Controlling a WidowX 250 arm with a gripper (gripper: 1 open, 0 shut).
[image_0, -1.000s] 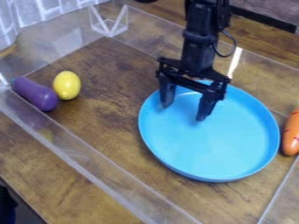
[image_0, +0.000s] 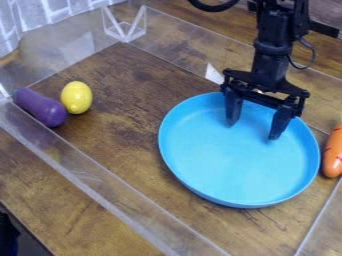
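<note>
My black gripper (image_0: 257, 112) is at the top right, over the back part of a blue round tray (image_0: 238, 160), its two fingers apart and pointing down. Nothing shows between the fingers. The tray holds no object that I can see.
A purple eggplant (image_0: 39, 106) and a yellow lemon-like object (image_0: 76, 97) lie on the wooden table (image_0: 114, 150) at the left. An orange carrot-like object (image_0: 331, 151) lies right of the tray. Clear plastic walls edge the area.
My gripper has shifted to the right over the tray and is at about the same height. The tray and the other objects have not visibly moved.
</note>
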